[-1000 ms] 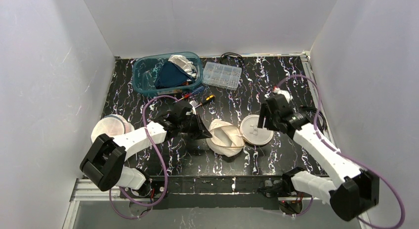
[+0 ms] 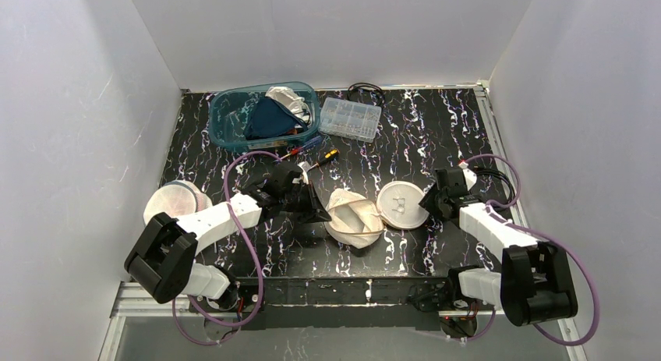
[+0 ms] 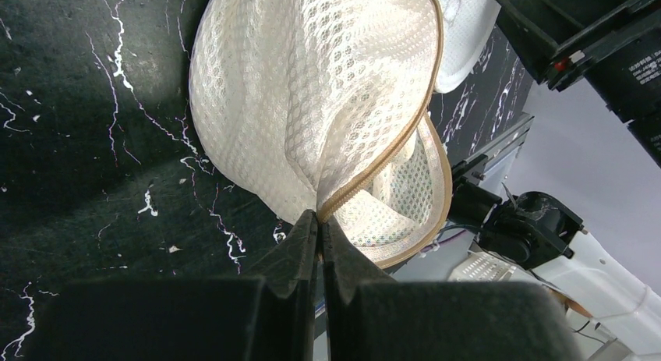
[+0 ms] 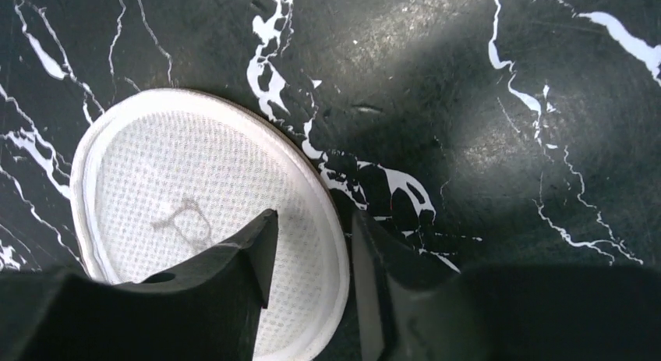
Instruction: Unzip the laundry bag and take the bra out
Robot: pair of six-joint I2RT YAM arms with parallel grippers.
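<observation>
The cream mesh laundry bag [image 2: 355, 235] lies unzipped at the middle of the table, its mouth spread open and its round lid [image 2: 401, 206] folded out to the right. In the left wrist view, my left gripper is shut with its tips pinching the tan zipper edge [image 3: 374, 168] of the bag. My right gripper stands part open at the lid's right rim, with one finger [image 4: 261, 240] over the white mesh and the other over the dark table just outside. No bra can be made out inside the bag from these views.
A teal bin [image 2: 226, 119] with dark and white cloth stands at the back left, beside a clear divided box [image 2: 350, 120]. Screwdrivers [image 2: 326, 158] lie in front of them. Another round bag [image 2: 173, 202] sits at far left, black cables [image 2: 499, 188] at far right.
My right gripper has come down and a little to the right, to the lid's right edge. The left gripper stays at the bag's edge, and the bag and lid have shifted very slightly left.
</observation>
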